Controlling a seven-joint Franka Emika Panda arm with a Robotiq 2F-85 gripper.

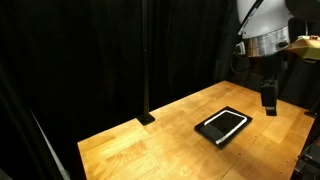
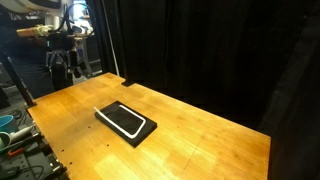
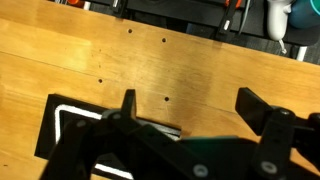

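Over the table, my gripper hangs pointing down with bare wood and part of a black board below it. Its two fingers stand wide apart in the wrist view, the left finger and the right finger, and nothing is between them. A flat black rectangular board or tray lies on the tabletop, apart from the gripper. A bent white strip runs along its edges. In the wrist view the black board is at lower left, partly hidden by the gripper.
The wooden table is mostly clear. A black post base stands at its back edge, before dark curtains. Beside the robot's base are cables and a teal bowl, off the tabletop.
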